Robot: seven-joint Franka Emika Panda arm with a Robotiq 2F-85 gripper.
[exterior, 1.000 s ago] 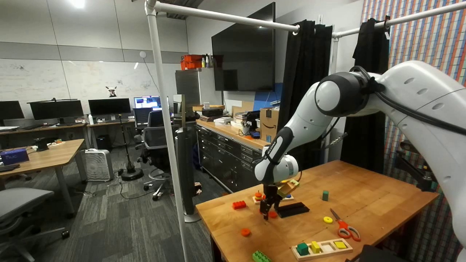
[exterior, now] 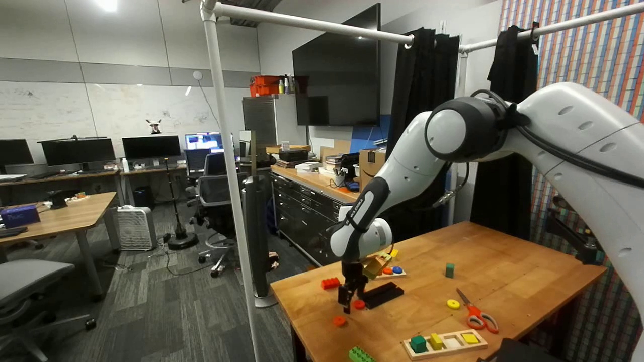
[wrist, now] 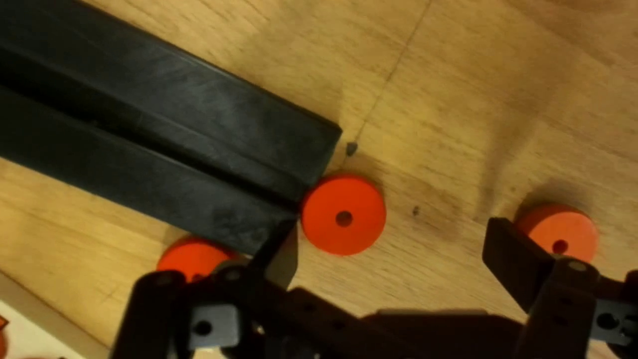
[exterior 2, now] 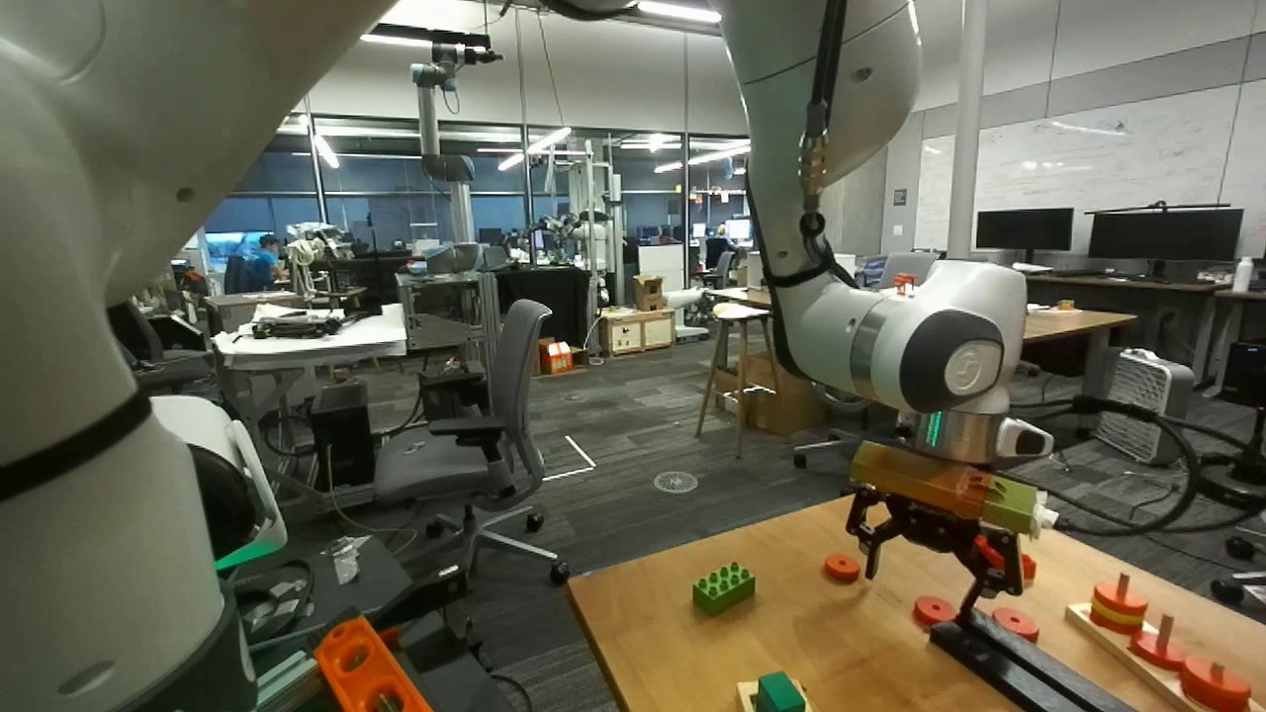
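Low over the table, my gripper stands open, its fingers wide apart. A long black grooved bar (wrist: 161, 107) lies flat, and the left finger (wrist: 284, 260) overlaps its near end in the wrist view; whether they touch cannot be told. One red disc (wrist: 344, 206) with a centre hole rests against the bar's end, ahead of the gap between the fingers. Another disc (wrist: 574, 234) is partly hidden by the right finger, and a third (wrist: 192, 257) shows beside the bar at left. The second exterior view shows the bar (exterior 2: 1027, 674) stretching away from one fingertip.
A wooden peg board (exterior 2: 1122, 651) carrying red discs stands beyond the bar. Around the table lie a green brick (exterior 2: 724, 588), a red brick (exterior: 330, 283), a yellow ring (exterior: 453, 304), red scissors (exterior: 483, 320) and a shape board (exterior: 451, 343). The table's right half is mostly clear.
In the first exterior view, the arm and gripper have moved left and toward the near side. The black bar and the red disc by its end have shifted the same way.
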